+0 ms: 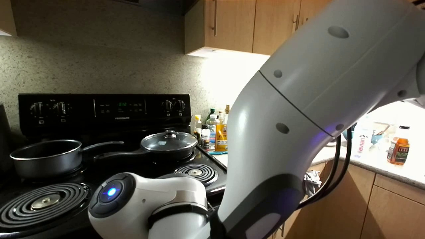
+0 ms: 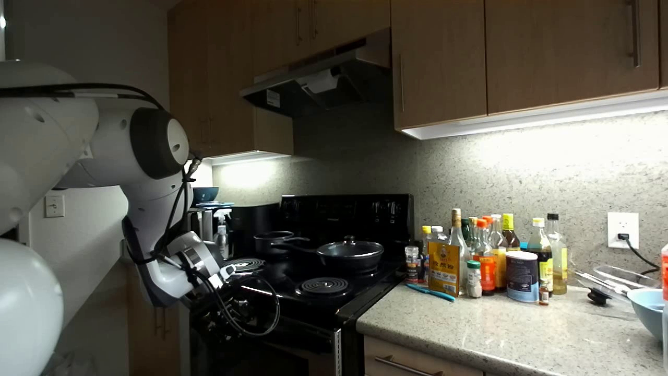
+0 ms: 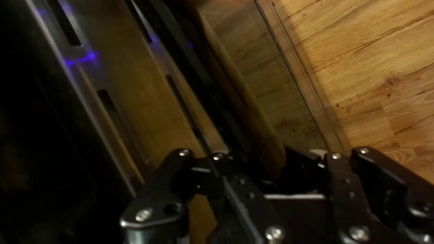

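The black oven (image 2: 300, 351) below the stovetop has a long dark door handle (image 3: 248, 109), which runs diagonally down between my fingers in the wrist view. My gripper is shut on this handle, low at the oven's front. Its dark mechanism hides the handle's far stretch and the exact contact. In the second exterior view the gripper (image 2: 228, 310) is dark and partly covered by looping cables. The first exterior view shows only the arm, with the gripper out of sight below.
A saucepan (image 1: 47, 159) and a lidded frying pan (image 1: 169, 146) stand on the rear burners, handles pointing inward. Both front burners are bare. Several bottles crowd the counter (image 2: 501, 319) right of the stove. Wooden floor (image 3: 378, 81) lies open before the oven.
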